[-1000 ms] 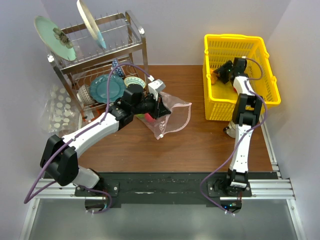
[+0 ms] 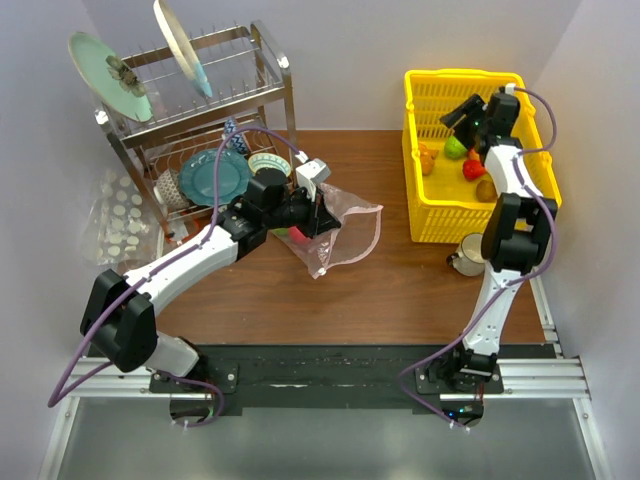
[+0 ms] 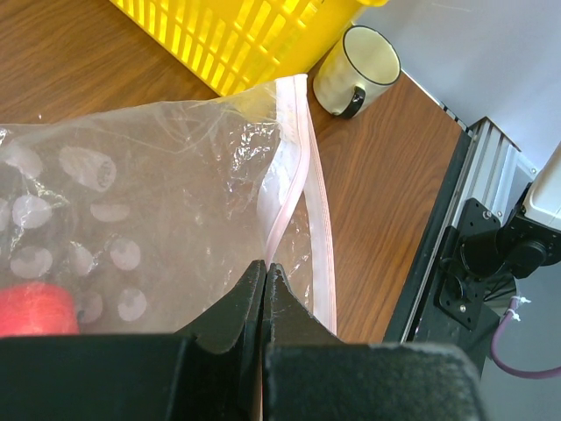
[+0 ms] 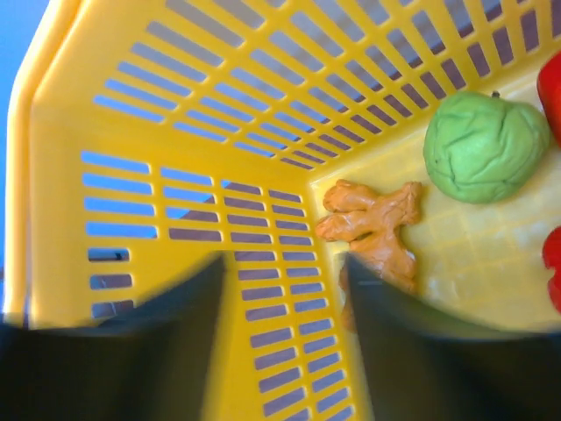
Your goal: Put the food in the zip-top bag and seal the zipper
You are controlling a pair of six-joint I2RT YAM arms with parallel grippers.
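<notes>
The clear zip top bag (image 2: 350, 215) lies on the table with its mouth spread toward the right. My left gripper is shut on the bag's zipper edge. Inside the bag, a red food piece (image 3: 37, 309) shows through the film. Over the yellow basket (image 2: 436, 222), my right gripper (image 2: 455, 124) is open with nothing between its fingers, which look blurred in the right wrist view. Beyond them on the basket floor lies an orange-brown ginger-like piece (image 4: 379, 230), near a green cabbage (image 4: 486, 146). Red food (image 2: 473, 169) and a brown piece (image 2: 486, 190) are also in the basket.
A white mug (image 2: 468, 256) stands in front of the basket. At the left, a metal dish rack (image 2: 205, 120) holds plates and bowls, with another dotted plastic bag (image 2: 118, 222) beside it. The table is clear in front of the zip top bag.
My right gripper has risen and swung toward the back right of the basket, uncovering the cabbage and red food. The basket shifted slightly left earlier. My left arm and the bag have stayed still.
</notes>
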